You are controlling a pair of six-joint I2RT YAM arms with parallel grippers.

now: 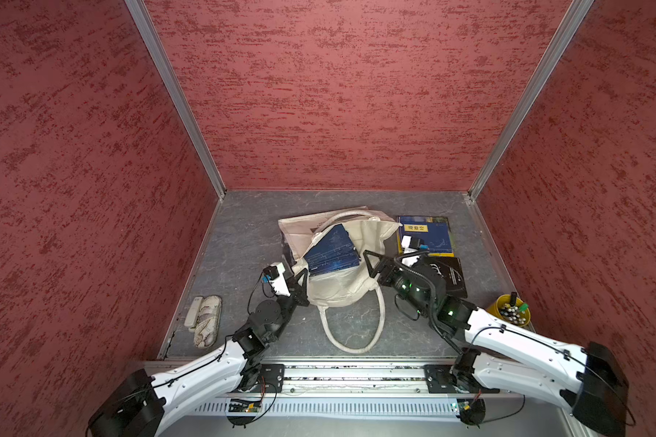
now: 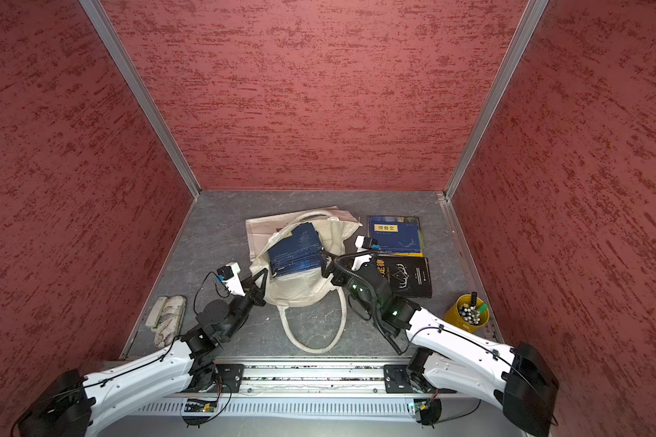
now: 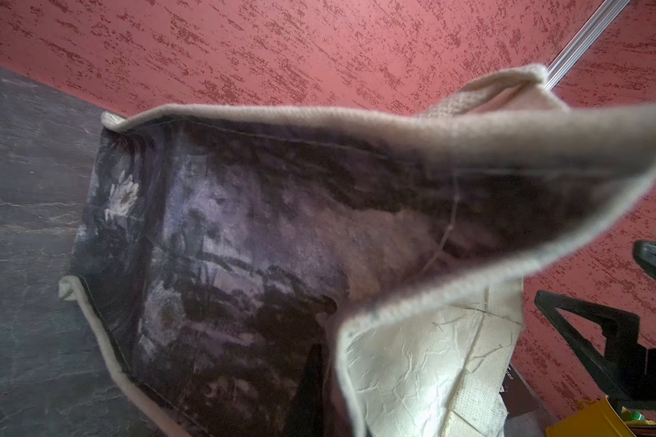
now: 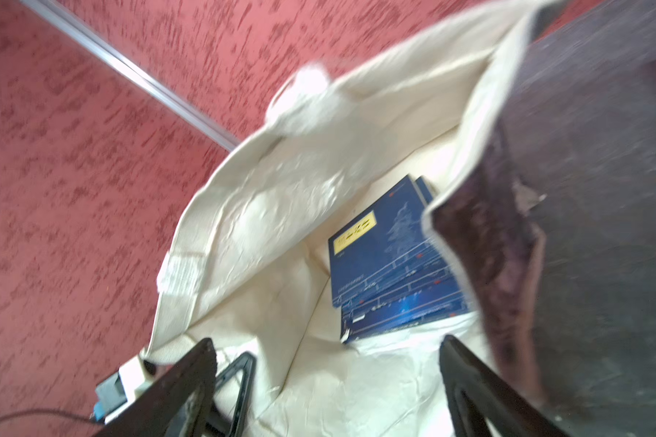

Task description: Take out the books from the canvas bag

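Note:
The cream canvas bag (image 1: 335, 295) lies mid-table with its mouth held wide. Inside it, a fanned stack of dark blue books (image 4: 397, 269) shows, the uppermost with a yellow label. My left gripper (image 1: 304, 282) is shut on the bag's left rim; in the left wrist view the bag's rim (image 3: 341, 342) folds beside a dark finger, partly hidden. At the right side of the mouth is my right gripper (image 1: 370, 265), its fingers (image 4: 470, 386) spread with no book between them. The books lie deeper in the bag, ahead of those fingers.
Right of the bag lie a blue book (image 2: 397, 231) and a black book (image 2: 408, 276). A yellow cup (image 2: 468, 313) of small items stands near the right wall. A pale patterned case rests at front left. Bag handles loop out front and back.

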